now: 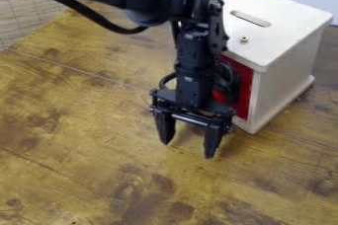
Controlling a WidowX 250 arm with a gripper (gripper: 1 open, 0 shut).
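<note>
The black gripper hangs low over the wooden floor, its two fingers pointing down and spread apart with nothing between them. It is just in front and left of a white box, which has a slot and a small brass knob on top. A red panel on the box's left face is partly hidden behind the arm.
The wooden surface is clear in the foreground and to the left. A woven mat shows at the upper left edge, and a pale wall stands behind the box at the top right.
</note>
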